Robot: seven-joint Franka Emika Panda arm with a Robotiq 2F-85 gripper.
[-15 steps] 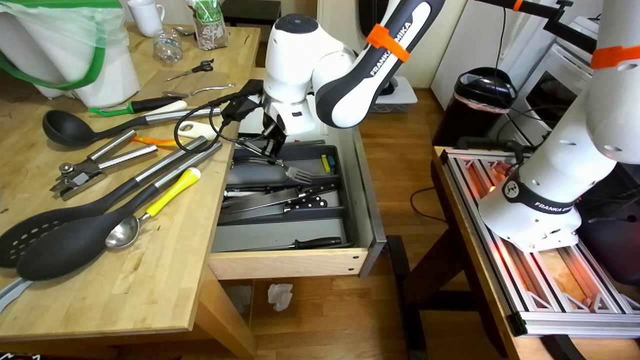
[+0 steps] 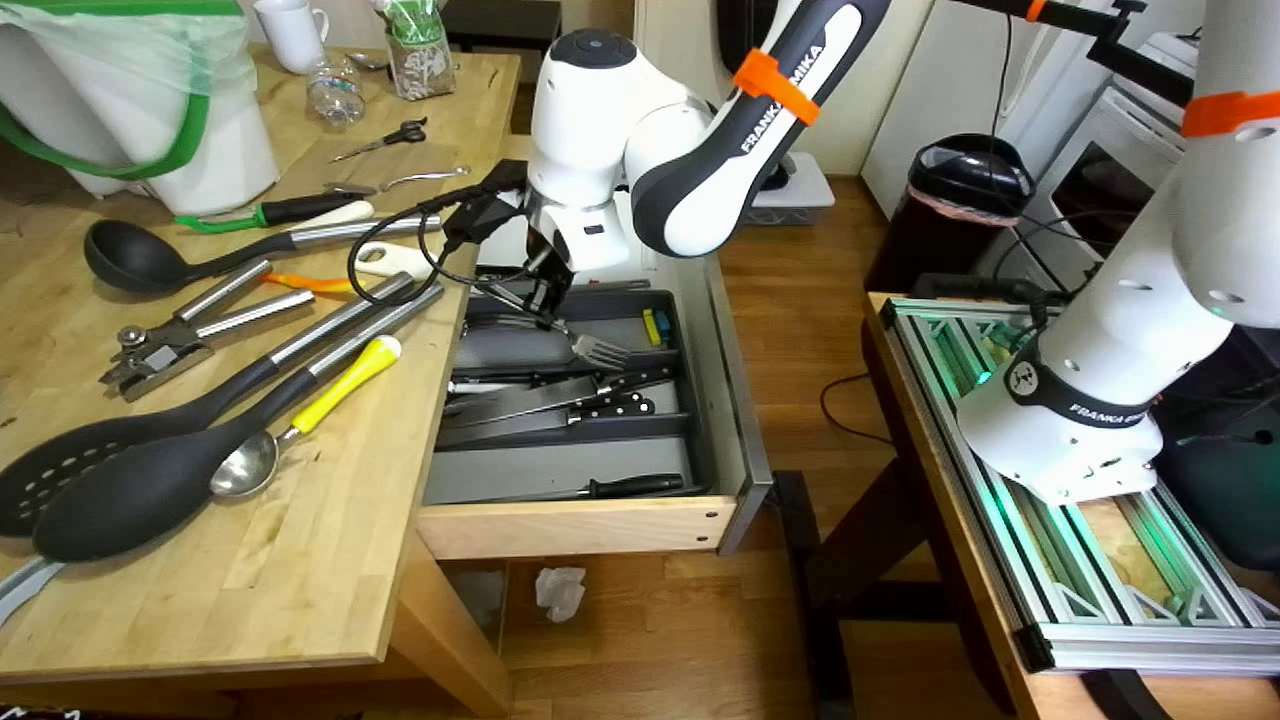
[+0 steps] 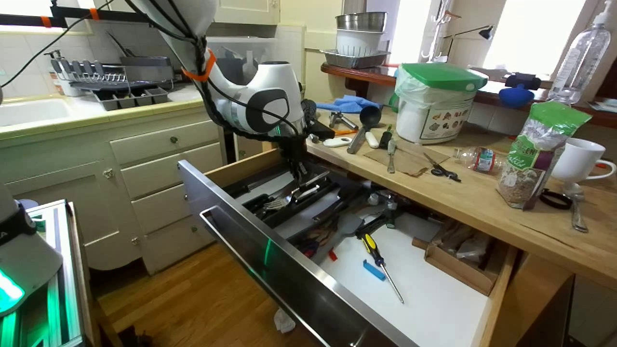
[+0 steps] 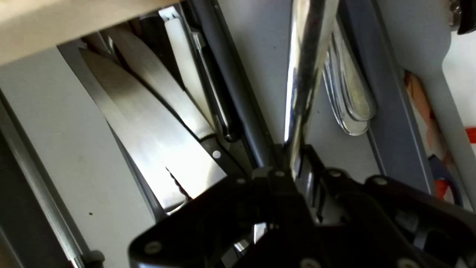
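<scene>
A metal fork point(image 2: 600, 350) is held by my gripper point(image 2: 551, 314), which is shut on its handle, low over the open drawer's dark cutlery tray point(image 2: 564, 434). Its tines point towards the drawer front. In the wrist view the shiny handle point(image 4: 308, 67) runs up from between the dark fingers, above a grey compartment. Exterior view 2 shows the fork point(image 3: 278, 202) tilted beneath the gripper point(image 3: 299, 176). Whether its tines touch the tray cannot be told.
Several knives point(image 2: 606, 394) lie in the adjacent compartment, and more silverware point(image 4: 350, 98) rests beside the fork. The tabletop point(image 2: 324, 600) overhangs the drawer and carries ladles, a bucket point(image 2: 216, 156) and other tools. A screwdriver point(image 3: 373, 248) lies in the drawer's open white area.
The light at the robot base has turned from red to green. Arm, gripper and fork look nearly unmoved.
</scene>
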